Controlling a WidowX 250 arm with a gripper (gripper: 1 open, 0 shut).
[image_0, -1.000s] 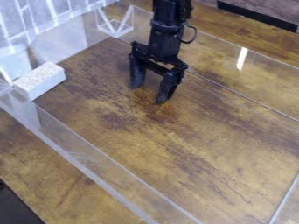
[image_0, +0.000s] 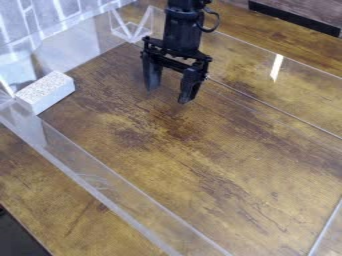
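Observation:
A black robot gripper (image_0: 171, 78) hangs from its arm (image_0: 183, 30) at the top centre of the camera view, raised over the wooden surface (image_0: 174, 170). Its two dark fingers stand apart, so it is open, and I see nothing between them.
A white speckled block (image_0: 47, 91) lies at the left. Clear plastic walls border the work area, with pale, translucent material at the upper left. The middle and front of the wooden surface are clear.
My gripper has risen, moving up in the view and slightly back from where it was low over the surface. The white block has not moved.

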